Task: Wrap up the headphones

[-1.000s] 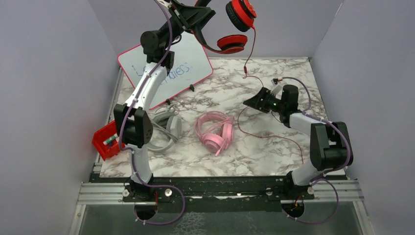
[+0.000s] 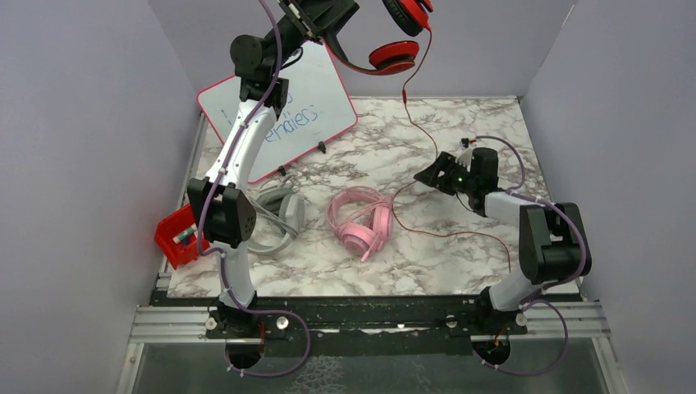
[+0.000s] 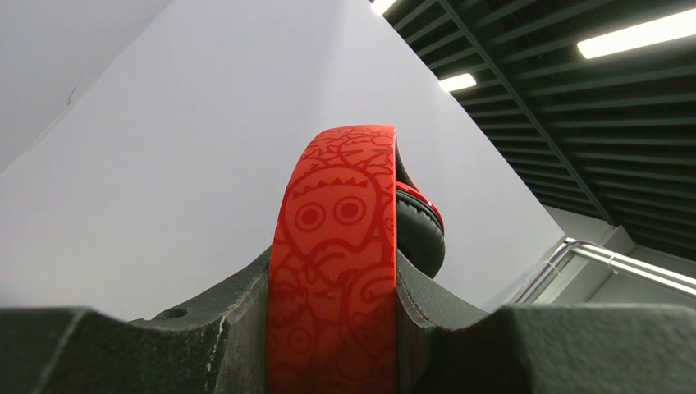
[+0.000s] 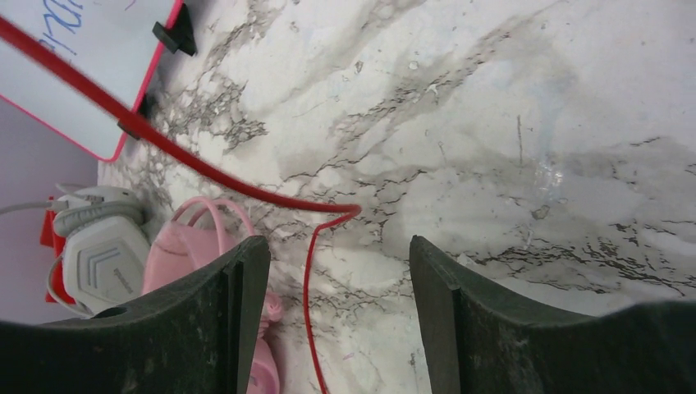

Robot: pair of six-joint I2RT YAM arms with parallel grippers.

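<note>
Red headphones (image 2: 391, 57) hang raised at the back of the top view, with my left gripper (image 2: 327, 23) shut on their patterned band (image 3: 331, 254). Their thin red cable (image 2: 418, 123) drops to the table and runs on toward the front right. My right gripper (image 2: 435, 175) is low over that cable; in the right wrist view its fingers (image 4: 443, 304) stand apart, the cable passing just beyond and between them, not visibly gripped.
Pink headphones (image 2: 359, 234) lie mid-table, grey headphones (image 2: 287, 217) left of them, a red bin (image 2: 176, 246) at the left edge. A whiteboard (image 2: 312, 90) leans at the back left; the marble table is clear at back right.
The left gripper and red headphones have risen toward the top of the top view, drawing the hanging cable straighter. The right gripper has shifted slightly.
</note>
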